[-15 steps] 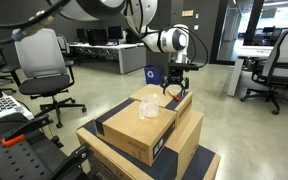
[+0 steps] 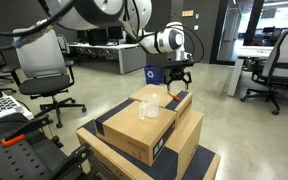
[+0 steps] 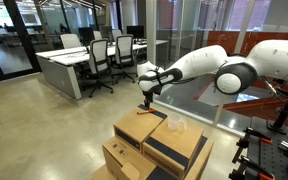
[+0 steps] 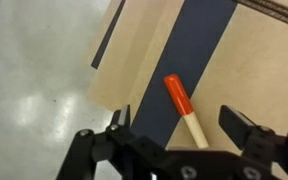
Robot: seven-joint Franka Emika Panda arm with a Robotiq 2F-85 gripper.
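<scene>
A marker-like stick (image 4: 185,108) with a red end and a pale body lies on a cardboard box, across the edge of its dark stripe, in the wrist view. In exterior view 1 its red part (image 2: 175,97) shows small on the far box top. My gripper is open above it, fingers apart on either side and nothing held between them. The pale end of the stick runs down toward the gripper body. From the other side, exterior view 2 shows the gripper (image 3: 148,101) over the back box, near the red stick (image 3: 146,112).
A clear plastic cup stands on the stacked cardboard boxes (image 2: 137,132), nearer the robot's base than the stick. Bare floor (image 4: 34,90) lies beyond the box edge. Office chairs (image 2: 46,78) stand farther off.
Over the last second my gripper has shifted slightly to the left in exterior view 1 and sits a little higher. The stick, cups and boxes look unmoved.
</scene>
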